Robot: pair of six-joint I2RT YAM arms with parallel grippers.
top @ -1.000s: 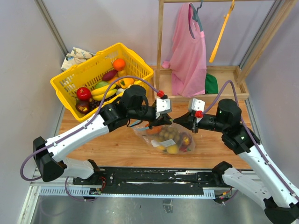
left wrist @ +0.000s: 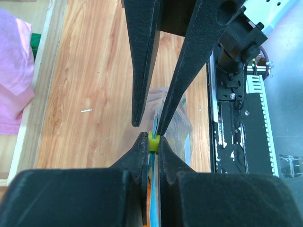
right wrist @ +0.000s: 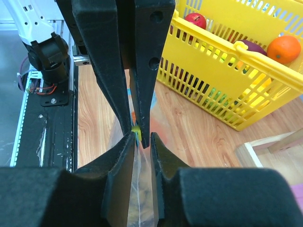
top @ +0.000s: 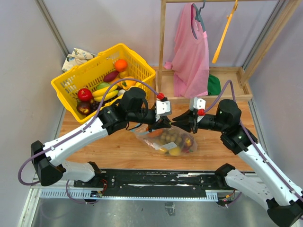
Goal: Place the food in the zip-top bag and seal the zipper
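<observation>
A clear zip top bag (top: 182, 148) with several pieces of food inside lies on the table under both grippers. Its blue zipper strip (left wrist: 152, 189) runs up into my left gripper, which is shut on the small yellow-green zipper slider (left wrist: 154, 142) at the strip. Coming from the right, my right gripper stands part open, its fingertips close around the slider and the zipper edge. In the left wrist view the right fingers (left wrist: 144, 71) straddle the strip just past the slider, with a gap on one side.
A yellow basket (top: 66, 97) of fruit and vegetables stands at the back left. Behind the right arm, a pink garment (top: 189, 56) hangs on a wooden rack (top: 163, 47). Bare table (top: 104, 151) shows left of the bag.
My right gripper has moved left, toward the left gripper, and now meets it over the bag. The left gripper has shifted slightly left.
</observation>
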